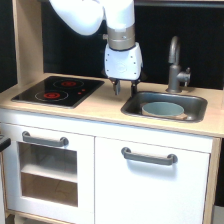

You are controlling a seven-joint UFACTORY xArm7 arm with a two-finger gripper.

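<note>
A white robot arm reaches down from the top of the camera view. Its white gripper [125, 87] with dark fingers hangs over the wooden counter between the hob and the sink, with its fingers apart and nothing visible between them. A blue-grey round dish [161, 109] lies in the steel sink [193, 101] at the right.
A black hob [52, 94] with red rings fills the left of the counter. A grey tap [176, 70] stands behind the sink. The counter [100, 109] is bare in the middle. White cupboards with grey handles are below.
</note>
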